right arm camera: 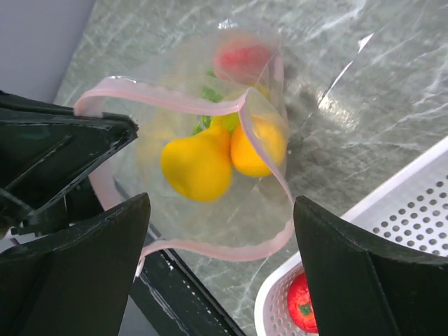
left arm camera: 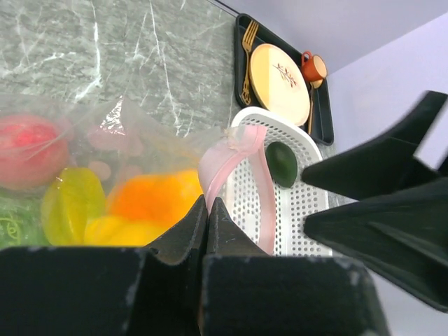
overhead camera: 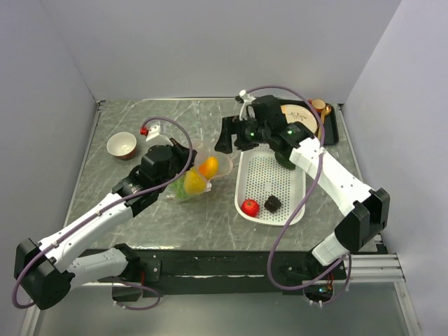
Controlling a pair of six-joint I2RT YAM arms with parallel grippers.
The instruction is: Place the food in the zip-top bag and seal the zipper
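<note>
The zip top bag [right arm camera: 210,245] stands open with pink zipper edges, holding yellow and orange food [right arm camera: 196,168], something red and something green. My left gripper is shut on the bag's edge, its pink strip rising from the fingertips. My right gripper [overhead camera: 227,134] is open just to the right of the bag's mouth, nothing between its fingers; in the right wrist view its fingers frame that mouth.
A white perforated basket [overhead camera: 301,199] right of the bag holds a red tomato [overhead camera: 250,207], a dark item [overhead camera: 272,204] and a dark green item. A black tray with plate [overhead camera: 298,113] stands behind; a bowl [overhead camera: 121,144] sits back left.
</note>
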